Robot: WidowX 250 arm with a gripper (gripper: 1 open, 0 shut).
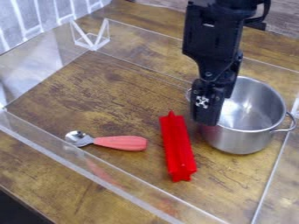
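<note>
My black gripper (205, 105) hangs at the left rim of a steel pot (243, 131), pointing down with its fingertips over or just inside it; I see nothing held, and it appears open. A long red bar (179, 150) lies on the wooden surface just left of and in front of the pot. A spoon with a pink handle (119, 143) lies farther left, its metal head to the left.
Clear plastic walls (24, 122) edge the wooden work area (93, 96). A white wire-like piece (91, 35) is at the back left. The middle and left of the wood are mostly free.
</note>
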